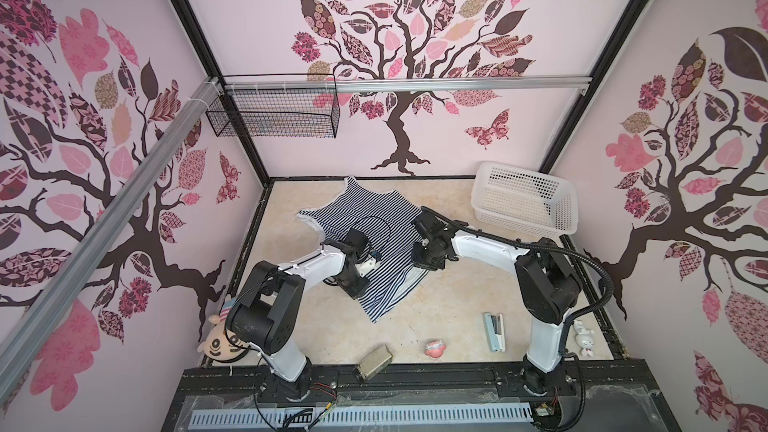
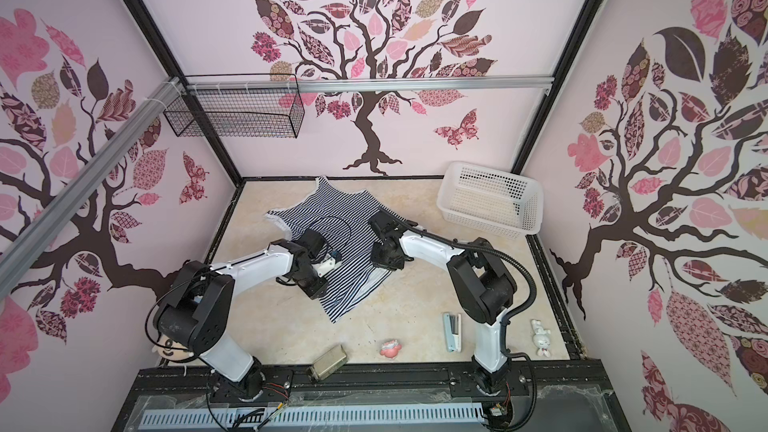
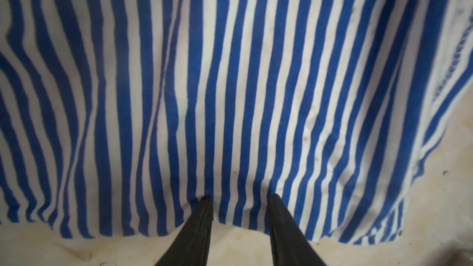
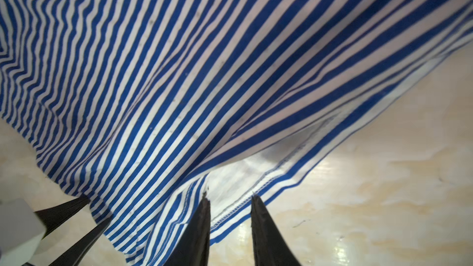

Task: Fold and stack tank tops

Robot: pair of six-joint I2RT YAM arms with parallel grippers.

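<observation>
A blue-and-white striped tank top point(image 1: 374, 209) lies spread at an angle on the table, with wrinkles and a pale inner side showing along its right edge. My left gripper is open at the hem, its fingertips apart over the striped cloth point(image 3: 236, 118). Whether fabric sits between them is hard to tell. At the right edge, my right gripper is also open, its fingers either side of a strip of white lining and seam point(image 4: 246, 182). In the top views both arms cover part of the garment.
An empty white basket point(image 1: 524, 201) stands at the back right. Along the front lie a beige block point(image 1: 374, 361), a pink-and-white item point(image 1: 434, 348) and a light-blue item point(image 1: 494, 332). Bare table point(image 1: 472, 296) shows right of the garment.
</observation>
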